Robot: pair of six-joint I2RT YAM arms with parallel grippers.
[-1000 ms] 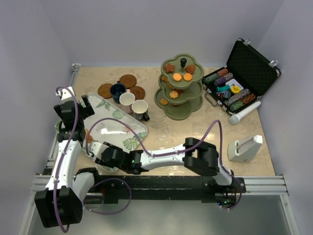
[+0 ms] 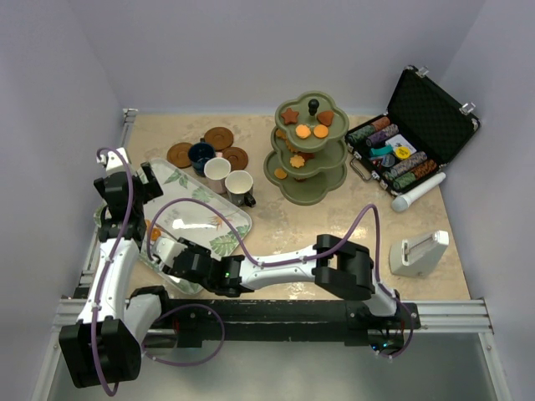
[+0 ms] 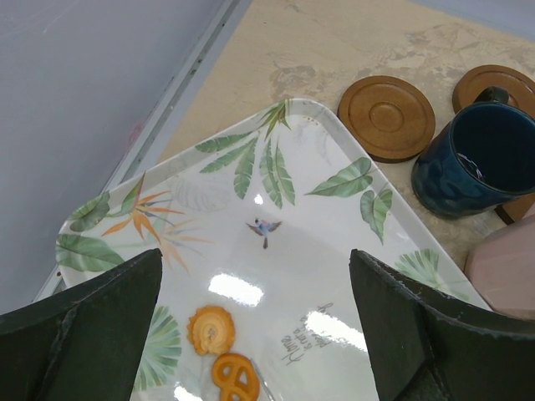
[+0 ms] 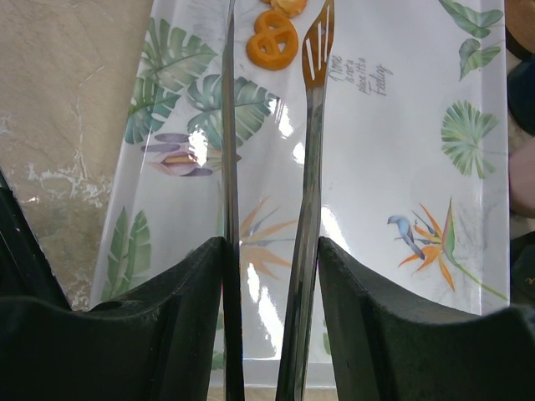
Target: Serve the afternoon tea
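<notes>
On the white leaf-patterned tray [image 2: 201, 221] lie a round cookie [image 3: 211, 329] and a pretzel [image 4: 272, 52]. My left gripper hangs open over the tray's left part, empty. My right gripper, low over the tray, holds silver tongs [image 4: 309, 192] whose two arms are apart near the pretzel, with nothing between their tips on it; the gripper is partly open round them. A green three-tier stand [image 2: 309, 190] holds cookies. A dark blue mug [image 3: 468, 159], a pink mug [image 2: 216, 171] and a dark green mug [image 2: 239, 184] stand behind the tray, with wooden coasters [image 3: 384, 117].
An open case [image 2: 418, 117] of chips and a white cylinder [image 2: 418, 192] are at the back right, a white object [image 2: 418, 255] at the front right. The table's middle right is clear. Walls border the sides.
My right gripper has shifted very slightly at the tray; otherwise the top view shows no visible difference.
</notes>
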